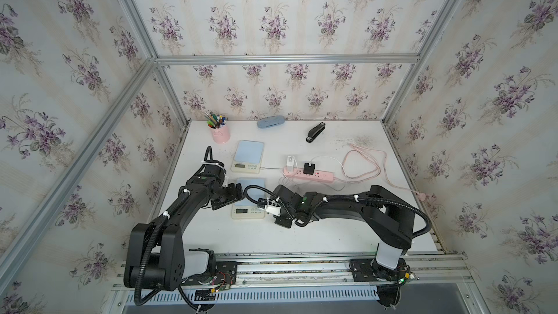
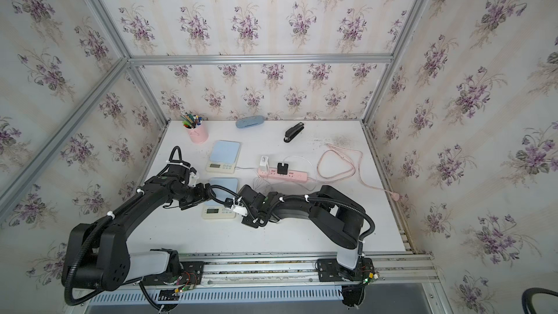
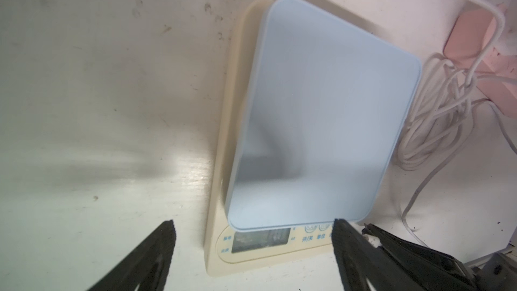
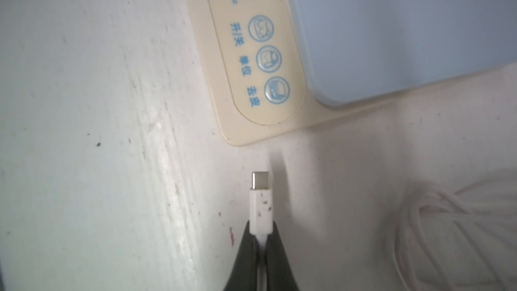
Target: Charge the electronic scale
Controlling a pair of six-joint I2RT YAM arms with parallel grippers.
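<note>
The nearer electronic scale [image 3: 323, 118], cream with a pale blue platform, lies flat on the table with its display end to the front. My left gripper is open at the scale's display end, its fingers wide apart with nothing gripped. Whether a finger touches the scale I cannot tell. My right gripper is shut on a thin white charging cable just behind its plug [image 4: 261, 204]. The plug's bare metal tip points at the scale's side, near the front corner, with a small gap between. The scale's charging port is not visible.
A second scale [image 1: 247, 157] with a cable at its side lies farther back. A pink power strip [image 1: 322, 176] carries a white charger [image 1: 290, 162] and a black one [image 1: 309, 168]. Coiled white cable [image 3: 436, 113] lies right of the near scale. The front table strip is clear.
</note>
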